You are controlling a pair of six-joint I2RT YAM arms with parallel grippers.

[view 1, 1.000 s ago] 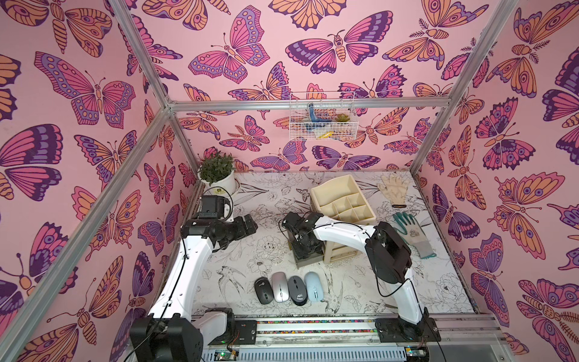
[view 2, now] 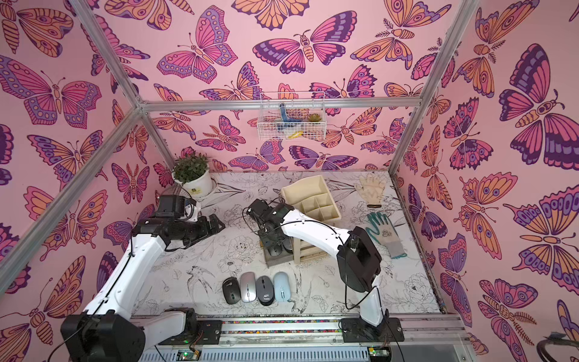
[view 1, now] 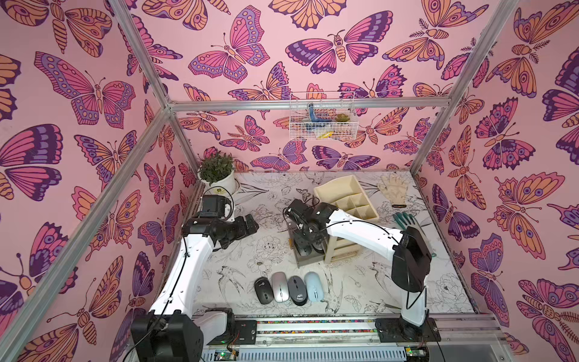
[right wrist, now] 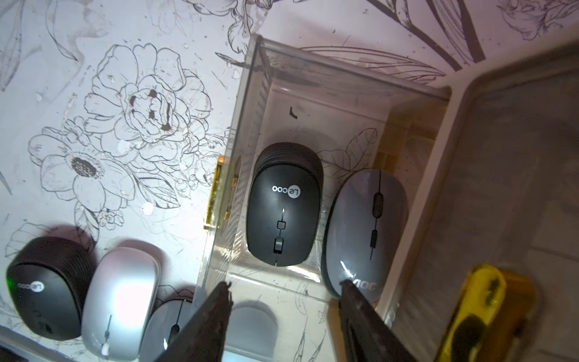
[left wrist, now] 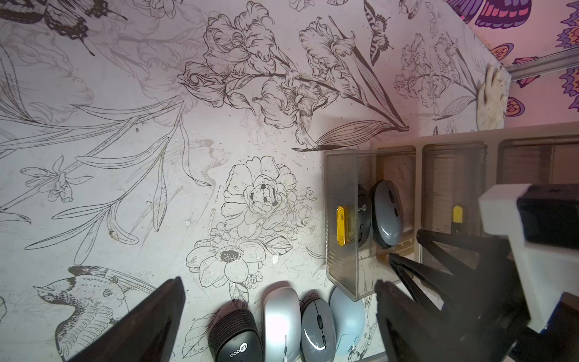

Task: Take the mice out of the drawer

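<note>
An open clear drawer (right wrist: 301, 108) in the cream organizer holds two mice: a black Lecoo mouse (right wrist: 283, 229) and a grey mouse (right wrist: 362, 229). My right gripper is over the drawer, its fingers apart and nothing between them. Four mice lie in a row in front on the table: black (view 1: 263, 290), silver (view 1: 280, 287), dark grey (view 1: 297, 290) and light blue (view 1: 314, 287). My left gripper (view 1: 249, 224) hangs open above the table left of the drawer, with nothing between its fingers.
The cream organizer (view 1: 334, 190) stands to the right of the drawer. Two pairs of gloves (view 2: 386, 238) lie at the right, a potted plant (view 2: 191, 184) at the back left. The table's middle left is clear.
My right arm has risen and its elbow has swung right, the gripper shifting slightly over the drawer. The left arm stays nearly still.
</note>
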